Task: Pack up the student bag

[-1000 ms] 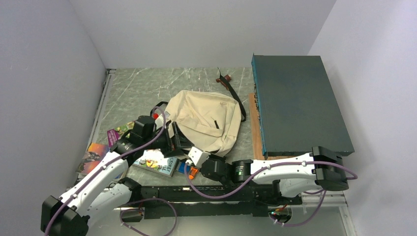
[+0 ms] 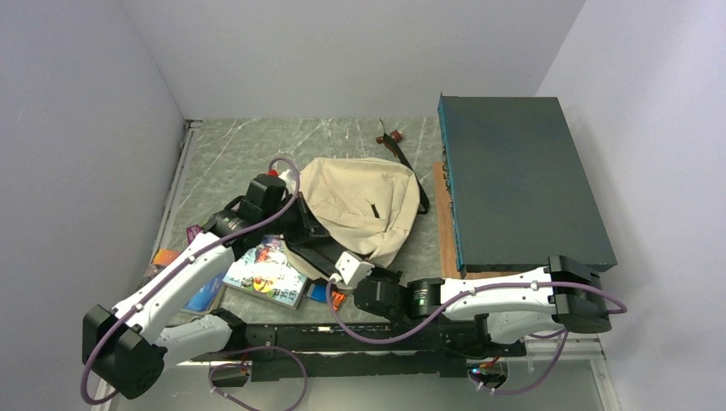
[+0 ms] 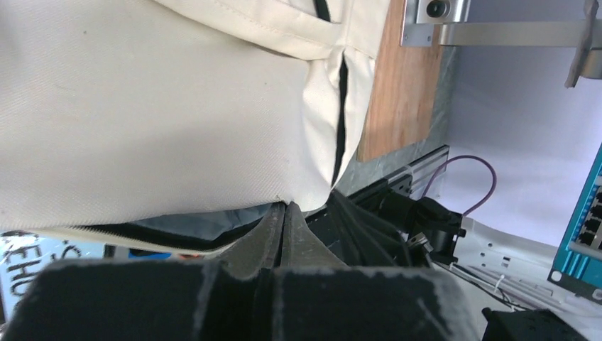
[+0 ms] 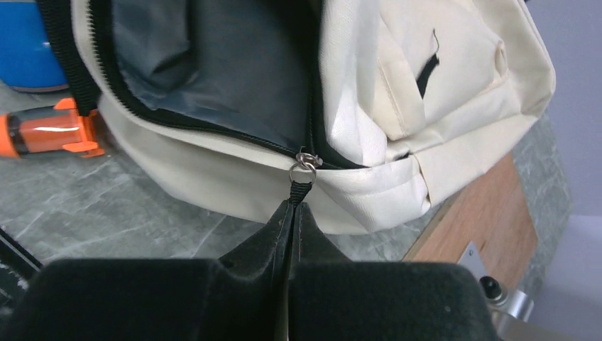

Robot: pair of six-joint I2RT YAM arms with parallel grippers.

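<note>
The cream backpack (image 2: 360, 197) lies on its back, its main zip partly open over a dark lining (image 4: 213, 71). My left gripper is shut at the lower edge of the bag's flap, fabric at its tips; whether any is pinched is unclear. My right gripper is shut on the zipper pull (image 4: 300, 186), a black cord on a metal ring at the bag's zip. Books (image 2: 265, 270) lie left of the bag, partly hidden by the left arm. A blue item (image 4: 28, 50) and an orange item (image 4: 53, 131) lie beside it.
A large dark box (image 2: 522, 180) on a wooden board (image 4: 483, 220) takes up the right side. The grey marble surface (image 2: 240, 145) is clear at the back left. A red-brown item (image 2: 395, 137) lies behind the bag by a strap.
My left arm has moved up and over the bag, lifting at the flap and showing more dark opening in the top view. The right arm is nearly still.
</note>
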